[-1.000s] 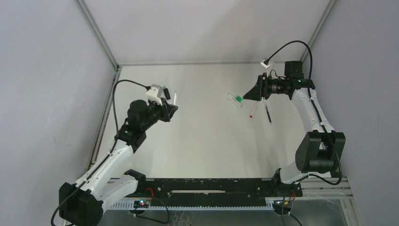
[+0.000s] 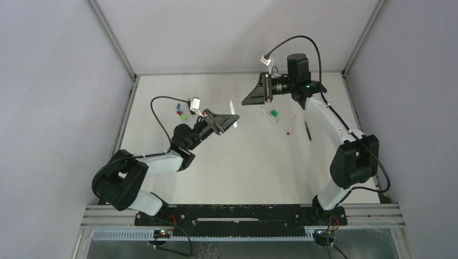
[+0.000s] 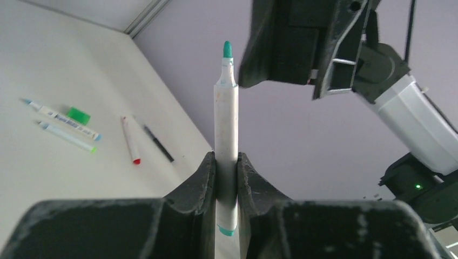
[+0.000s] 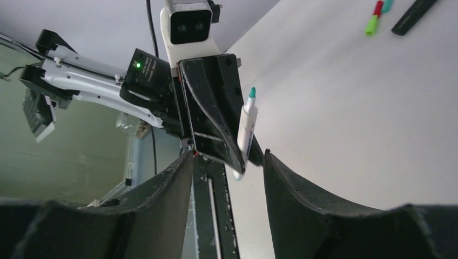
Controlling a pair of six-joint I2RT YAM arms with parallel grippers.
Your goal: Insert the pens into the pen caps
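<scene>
An uncapped white pen (image 3: 226, 110) with a teal tip stands roughly upright, tip up, in my left gripper, whose fingers are shut around its lower body. The same pen (image 4: 247, 129) shows in the right wrist view beyond my right gripper, whose fingers stand apart with nothing between them. From above, the left gripper (image 2: 236, 117) is left of the right gripper (image 2: 244, 102), with a small gap. On the left of the table lie small red-and-green caps (image 2: 182, 115) and a teal cap (image 2: 179, 107).
On the right lie two light pens (image 3: 70, 123) by a green block (image 3: 79, 115), a red-ended pen (image 3: 130, 140) and a black pen (image 3: 158, 142). A black object (image 4: 413, 17) lies near the caps. The front middle of the table is clear.
My left gripper has carried the pen rightward to mid-table. The right gripper has come leftward and toward the back, so the two are now close together. Caps at left have come into view.
</scene>
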